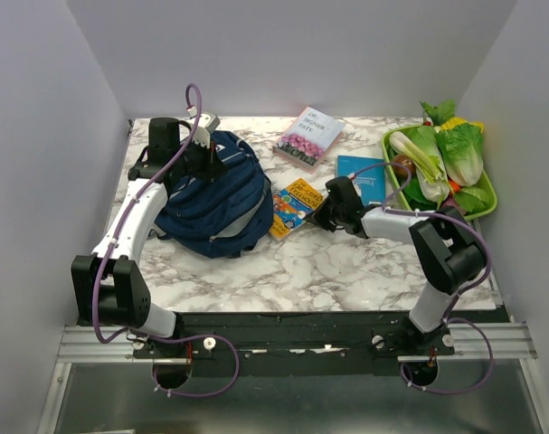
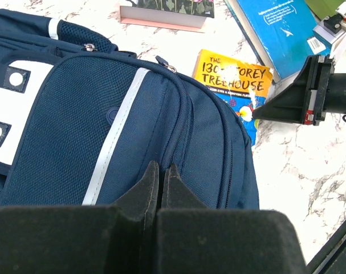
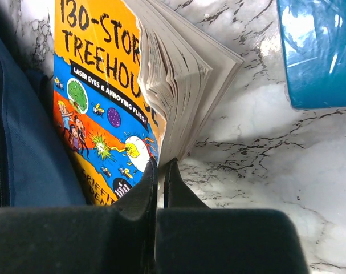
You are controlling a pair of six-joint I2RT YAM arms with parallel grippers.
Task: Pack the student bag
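Observation:
A navy backpack (image 1: 220,226) lies on the marble table, my left gripper shut just over its fabric in the left wrist view, nothing clearly between the fingers. The yellow-and-blue 130-Storey Treehouse book (image 3: 98,97) lies right of the bag. My right gripper is shut at the book's fanned page edge; whether any pages are between the fingertips I cannot tell. A pink-flowered book (image 1: 307,137) lies behind, and a blue book (image 1: 363,172) to the right, partly under the right arm in the top view.
A green basket of vegetables (image 1: 485,202) stands at the right back. Bare marble table (image 1: 301,280) shows along the front. Grey walls enclose the left, back and right sides.

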